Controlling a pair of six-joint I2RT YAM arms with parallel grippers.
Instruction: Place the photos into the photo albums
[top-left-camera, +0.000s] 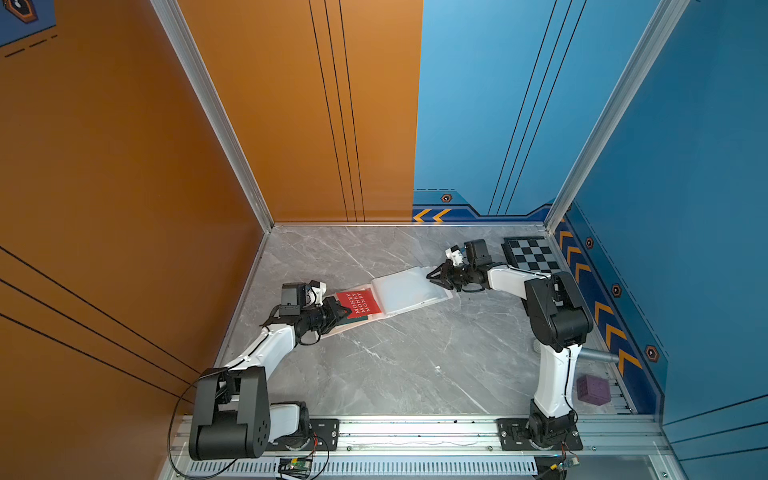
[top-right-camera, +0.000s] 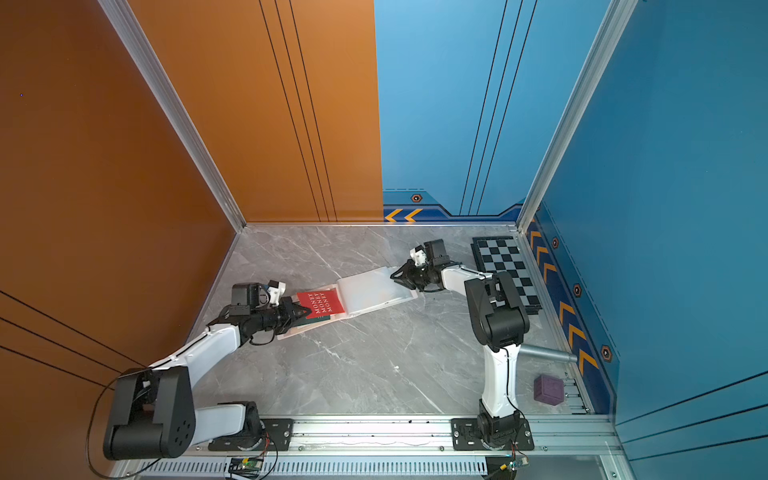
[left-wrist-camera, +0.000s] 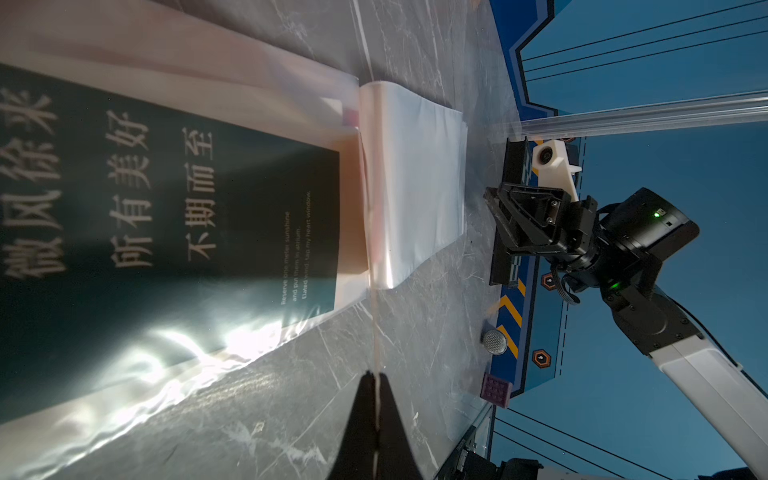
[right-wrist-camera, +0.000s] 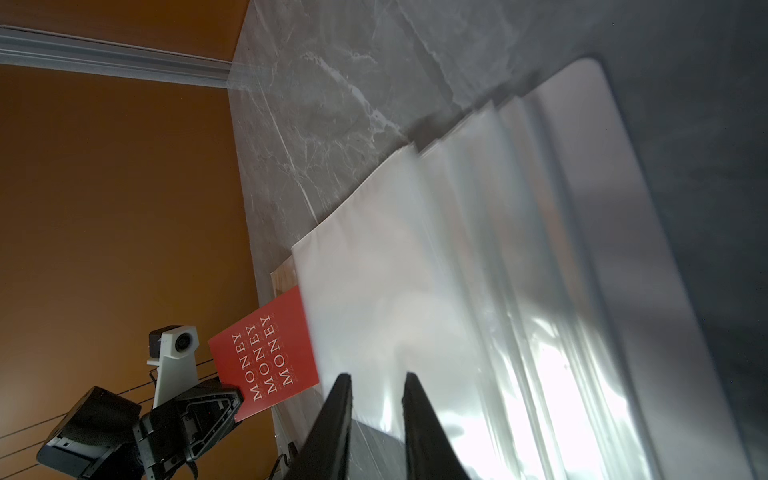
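An open album lies mid-table, its clear sleeves (right-wrist-camera: 384, 264) on the right and a page with dark green print (left-wrist-camera: 160, 200) on the left. My left gripper is shut on a thin red photo reading MONEY, held over the album's left part; in the left wrist view it shows edge-on as a thin line. My right gripper stands part open at the sleeves' right end, nothing visible between its fingers.
A checkered board (top-left-camera: 529, 253) lies at the back right, with a metal cylinder (top-right-camera: 544, 352) and purple block (top-right-camera: 549, 389) nearer the front. The table's middle front is clear.
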